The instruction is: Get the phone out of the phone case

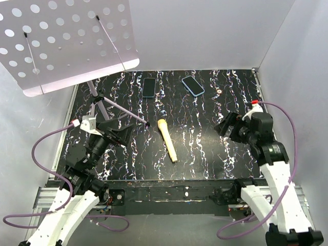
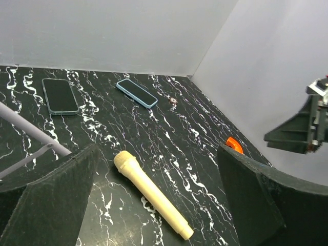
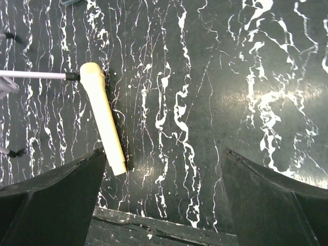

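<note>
Two phone-like objects lie at the back of the marble table: a dark one (image 1: 148, 87) at centre and one with a light blue rim (image 1: 192, 86) to its right; which holds a case around a phone is unclear. My left gripper (image 1: 122, 134) is open at the left, above the table, with nothing between its fingers. My right gripper (image 1: 225, 128) hangs open at the right over bare table, also empty. Both grippers are well short of the phones.
A yellow microphone (image 1: 167, 141) lies mid-table. A white perforated stand (image 1: 66, 41) occupies the left, its tripod legs on the table. An orange curved item (image 2: 234, 144) sits at the right. The back right is fairly clear.
</note>
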